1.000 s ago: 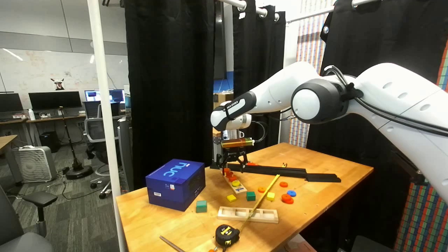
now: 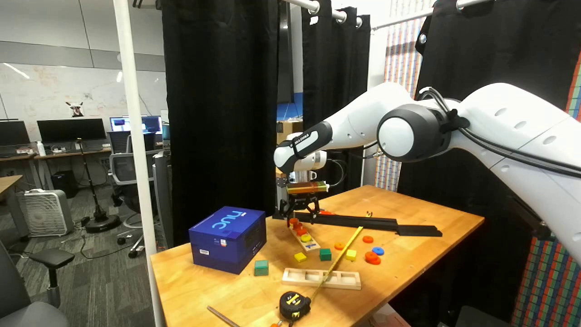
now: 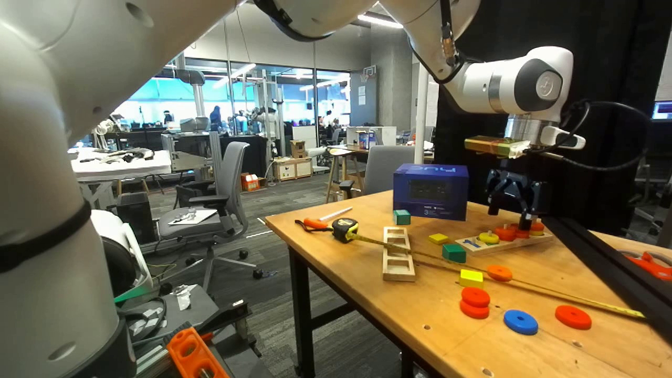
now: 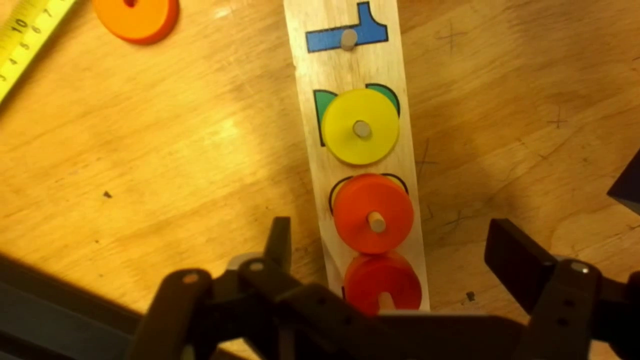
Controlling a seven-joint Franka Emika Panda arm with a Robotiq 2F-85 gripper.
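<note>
My gripper stands open above the far end of a wooden peg board (image 4: 333, 66), one finger on each side of it. In the wrist view the board's blue "1" peg is bare. A yellow disc (image 4: 360, 147) sits on the peg after it, then an orange-red disc (image 4: 360, 204), then a red disc (image 4: 384, 279) beside the gripper body. Exterior view 2 shows another orange disc (image 3: 537, 227) at the board's far end, partly behind the fingers. Nothing shows held between the fingers.
A blue box (image 3: 431, 192) stands near the board, and a black rail (image 2: 359, 220) lies behind it. Loose discs such as a blue ring (image 3: 521, 322), several blocks, a wooden tray (image 3: 398, 275) and a stretched tape measure (image 2: 294, 305) occupy the front. The table's right side is mostly clear.
The gripper is slightly lower than a second ago, with the wrist shifted a little. Discs, board and other objects look unmoved.
</note>
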